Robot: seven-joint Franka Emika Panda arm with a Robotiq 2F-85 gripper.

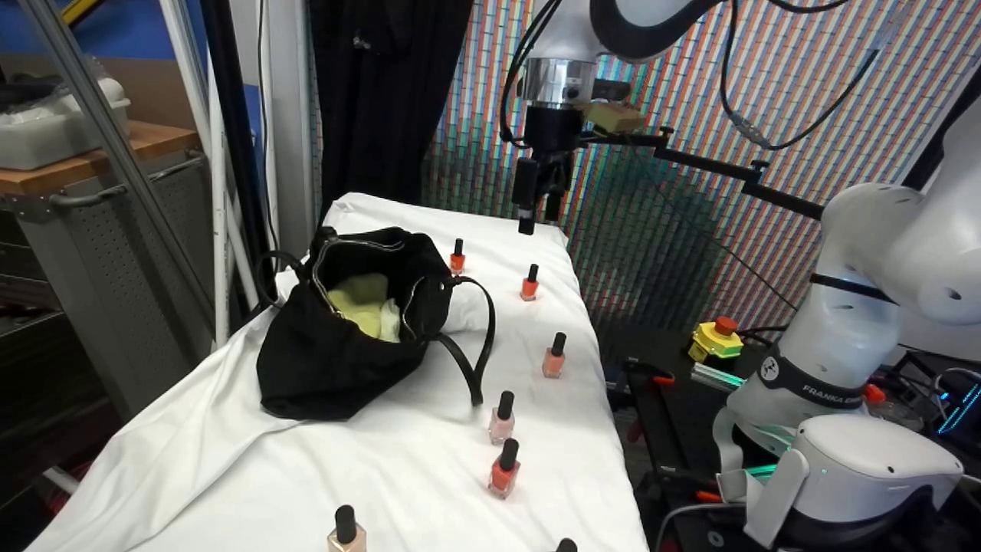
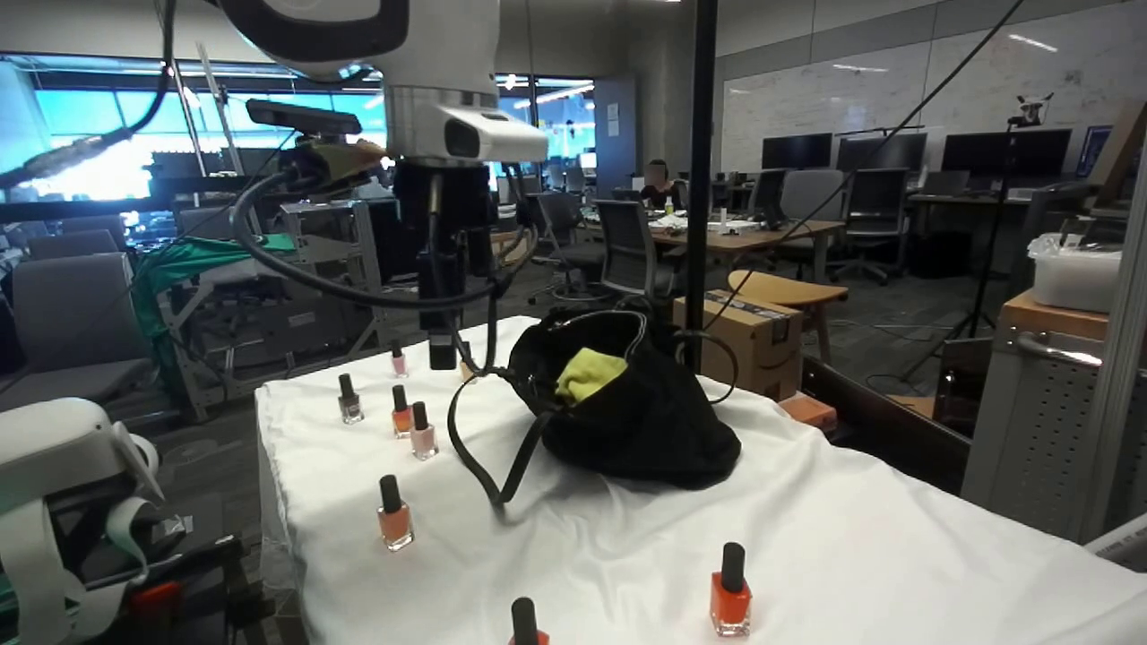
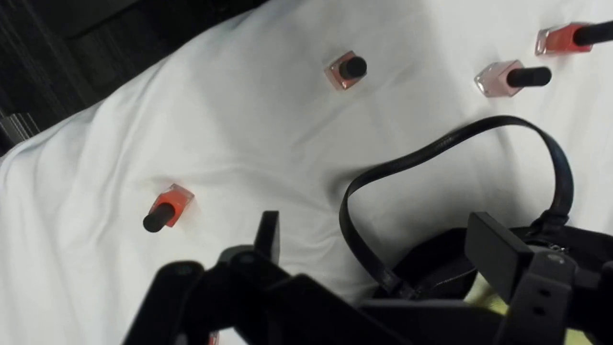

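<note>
High over the table, my gripper [image 1: 539, 217] hangs open and empty; its two fingers stand wide apart in the wrist view. A black handbag [image 1: 317, 372] sits on the white cloth, its top unzipped, with yellow-green cloth [image 1: 364, 303] inside. Nail polish bottles with black caps stand around it. In the wrist view an orange-red bottle [image 3: 175, 201] is left of my fingers, a peach bottle [image 3: 341, 72] is farther up, and a pale pink bottle [image 3: 498, 79] and a red bottle [image 3: 560, 40] are at upper right. Another red bottle [image 1: 457, 261] stands behind the bag.
The bag's strap [image 3: 422, 154] loops out over the white cloth [image 1: 221, 483]. More bottles are nearer the front, including a beige one [image 1: 346, 538]. A yellow box with a red button [image 1: 715, 342] and a white headset [image 1: 869, 469] sit off the table's right side.
</note>
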